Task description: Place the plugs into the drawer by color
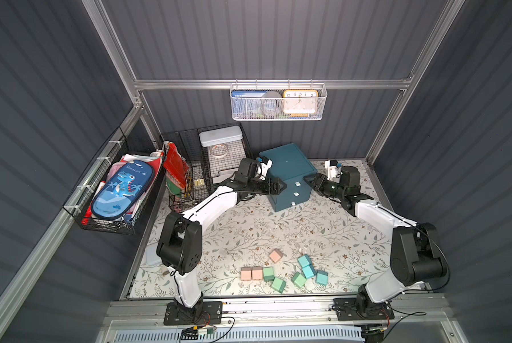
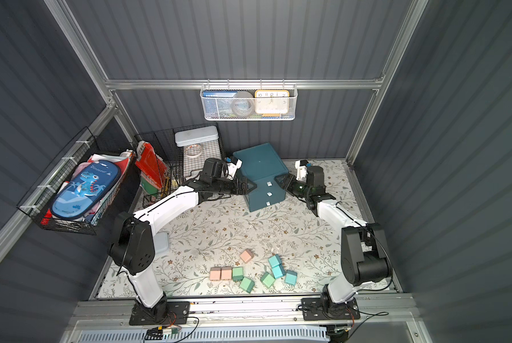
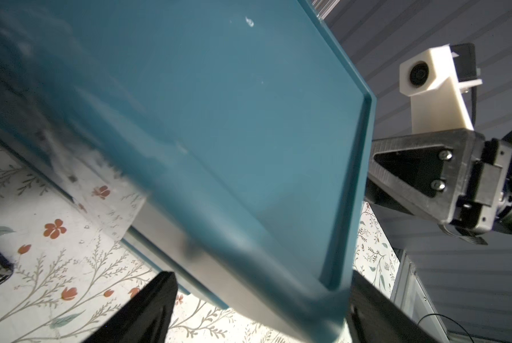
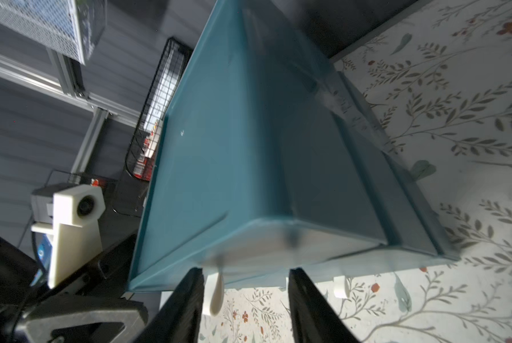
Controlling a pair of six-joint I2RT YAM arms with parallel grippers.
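Note:
A teal drawer box (image 1: pixel 287 163) with small white tabs on its front stands at the back centre. My left gripper (image 1: pixel 276 186) is open at its left side; in the left wrist view the box's rounded top edge (image 3: pixel 267 274) runs between its blurred fingers. My right gripper (image 1: pixel 312 180) is at the right side, with its fingers (image 4: pixel 304 303) apart below the box's edge. Pink blocks (image 1: pixel 257 273), green blocks (image 1: pixel 278 284) and cyan blocks (image 1: pixel 321 277) lie loose near the table's front.
Black wire baskets (image 1: pixel 218 154) stand at the back left, one (image 1: pixel 124 194) hangs on the left wall, and a white mesh basket (image 1: pixel 250 105) hangs on the back wall. The table (image 1: pixel 233 234) is clear in the middle.

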